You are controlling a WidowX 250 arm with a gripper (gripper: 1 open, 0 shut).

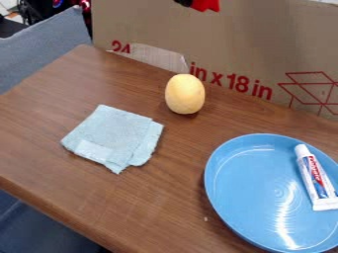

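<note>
Only a small red piece (205, 4) shows at the top edge, with a bit of dark shape beside it; the rest of my gripper is out of the frame, and its fingers are hidden. On the wooden table (119, 208) a yellow egg-shaped object (185, 94) stands near the back. A folded pale blue cloth (113, 138) lies to the left. A blue plate (258, 198) sits at the front right, with a toothpaste tube (315, 178) lying on its right side.
A cardboard box (271, 44) stands along the back edge of the table. A grey padded surface (34, 59) is at the left. The table is clear between cloth and plate and at the front left.
</note>
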